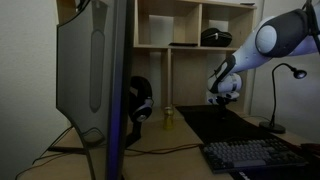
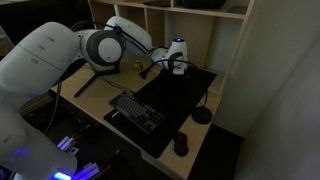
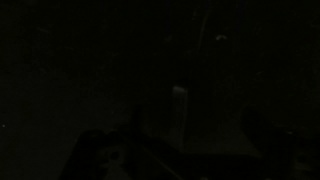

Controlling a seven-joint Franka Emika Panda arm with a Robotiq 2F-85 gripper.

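Note:
Over the far part of a black desk mat [image 2: 196, 82], close to the back panel, the arm reaches down with its gripper [image 1: 222, 104]. In exterior view 2 the wrist [image 2: 177, 55] hides most of the fingers. The wrist view is nearly black: the dark finger shapes [image 3: 98, 155] stand well apart at the lower edge, so the gripper looks open. A faint pale narrow strip [image 3: 180, 105] shows between them, too dim to name. No held thing can be made out.
A keyboard [image 1: 250, 154] lies on the near part of the mat. A desk lamp [image 1: 272, 126] stands at the right, a yellow object [image 1: 168, 119] and headphones [image 1: 140, 100] at the left. A large monitor [image 1: 95, 80] blocks the near left. Shelves [image 1: 185, 45] rise behind; a mouse [image 2: 181, 144] lies at the mat's edge.

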